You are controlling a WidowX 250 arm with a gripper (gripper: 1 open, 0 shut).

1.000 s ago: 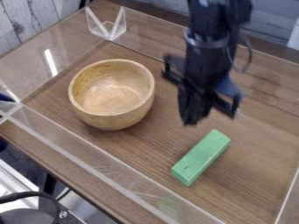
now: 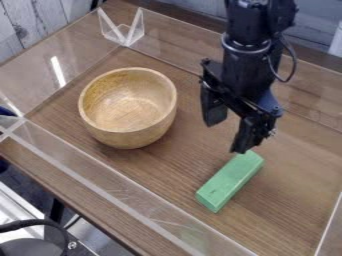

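My gripper (image 2: 234, 125) hangs over the middle right of the wooden table, fingers pointing down and open, with nothing seen between them. A green block (image 2: 230, 182) lies on the table below it, slightly toward the front. A tan round bowl (image 2: 127, 133) stands to the left of the gripper.
A small clear V-shaped object (image 2: 122, 27) stands at the back left. The table (image 2: 160, 210) is otherwise bare around the block and at the back. Dark cables lie off the table's edge at the lower left.
My gripper has come lower into view and turned, its fingers now showing above the green block. The block and bowl have not moved.
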